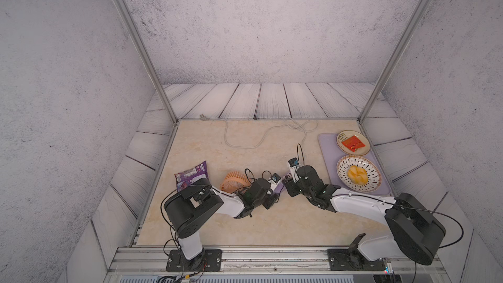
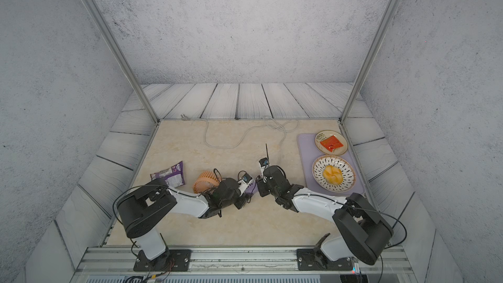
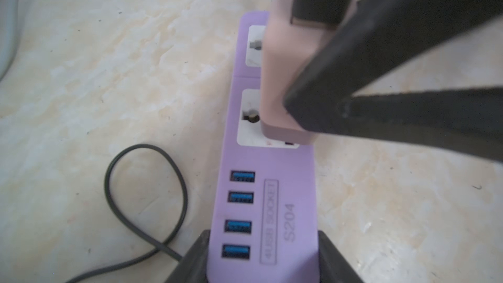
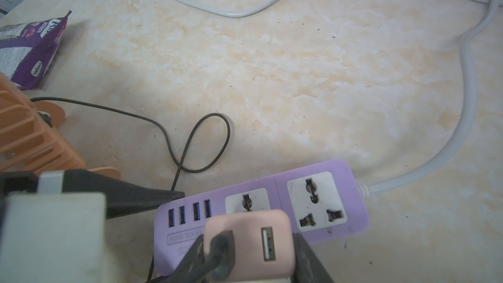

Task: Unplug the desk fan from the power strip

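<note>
The purple power strip (image 3: 272, 167) lies on the table. My left gripper is shut on its USB end. A pink plug adapter (image 4: 249, 230) sits over a socket near the middle of the strip, and my right gripper is shut on it. In the left wrist view black gripper parts hide much of the adapter. The orange desk fan (image 4: 28, 131) lies left of the strip, with a thin black cable looping on the table beside it.
A purple snack bag (image 4: 31, 52) lies at the left. A lilac tray (image 1: 329, 152) with two plates stands at the right. White cable (image 4: 466, 89) runs from the strip to the back. The back middle is mostly clear apart from this cable.
</note>
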